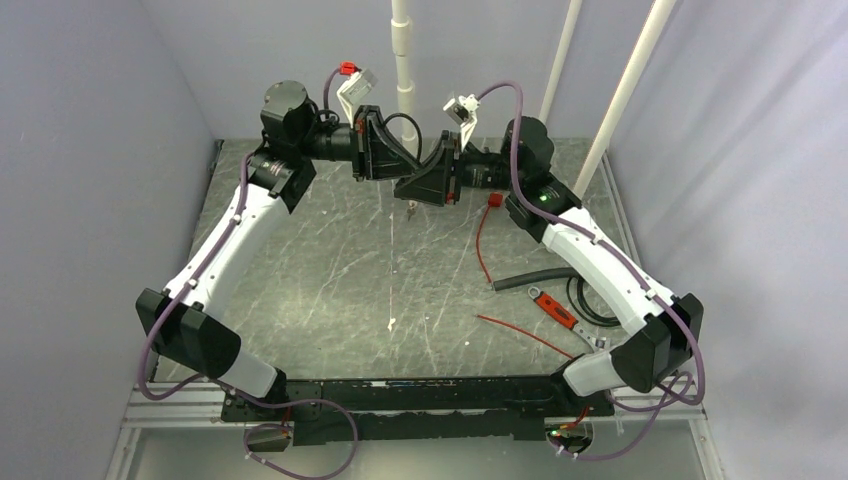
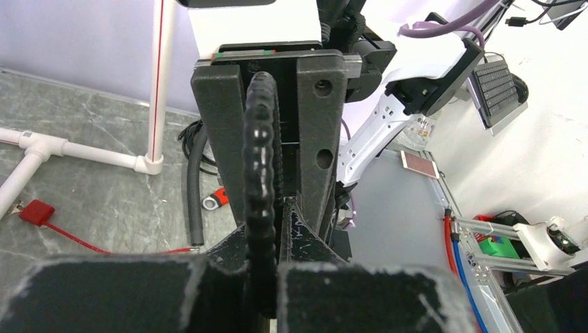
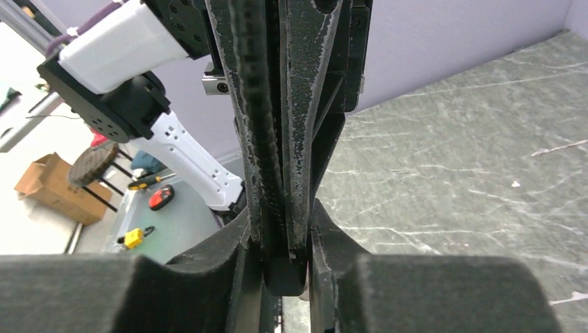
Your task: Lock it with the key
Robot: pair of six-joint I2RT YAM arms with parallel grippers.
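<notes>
A black cable lock, its thick cable (image 1: pixel 405 121) arching upward, is held between my two grippers above the back middle of the table. My left gripper (image 1: pixel 410 163) is shut on it from the left. From the right, my right gripper (image 1: pixel 400 189) is shut on the dark lock body (image 3: pixel 285 277), its fingers meeting the left ones. The ribbed cable (image 2: pixel 260 152) runs up from between the left fingertips in the left wrist view. Just below the right fingers shows a small metallic bit, seemingly the key (image 1: pixel 411 209). The keyhole is hidden.
White pipes (image 1: pixel 402 50) stand at the back, close behind the grippers. At right lie a grey tube (image 1: pixel 535 278), a red-handled tool (image 1: pixel 556 308), black cable and red wires. The table's left and middle (image 1: pixel 330 300) are clear.
</notes>
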